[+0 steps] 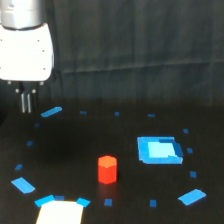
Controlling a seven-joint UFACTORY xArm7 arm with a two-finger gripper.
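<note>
A red block (pixel 107 170) stands on the dark table, a little left of the middle. To its right is a blue square (pixel 145 158) with a white patch (pixel 161 150) in its centre. My gripper (pixel 27 108) hangs at the upper left under the white arm housing (pixel 26 55), well apart from both. Its thin dark fingers point down close together, too small and dim to show whether they are open or shut. I can make out nothing held at their tips.
Part of a pale object (pixel 60 213) is cut off by the bottom edge at left. Blue tape strips (pixel 192 197) and small blue marks lie around the table. A dark curtain (pixel 140 50) hangs behind. Between the red block and the blue square the surface is clear.
</note>
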